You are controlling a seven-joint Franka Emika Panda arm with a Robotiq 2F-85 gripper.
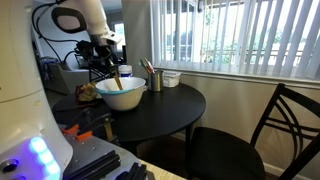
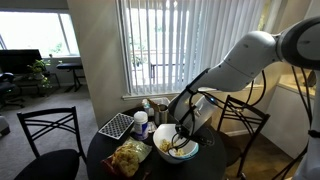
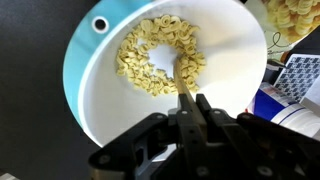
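Note:
A wide white bowl [image 3: 105,85] with a light blue outer side stands on the dark table. Curly pale pasta [image 3: 160,50] lies in it around a bare patch of its bottom. My gripper is over the bowl, shut on a thin wooden utensil [image 3: 181,74] whose lower end reaches into the pasta. From the side, the wooden utensil [image 1: 117,79] leans down past the rim of the bowl [image 1: 124,97]. The utensil's lower end is hard to make out among the pasta.
A bag of pasta [image 2: 128,158] and a white container [image 2: 141,126] stand near the bowl. Behind them is a holder with utensils [image 1: 154,80], with a small white box [image 1: 171,79] beyond. The right part of the round table [image 1: 185,105] is clear.

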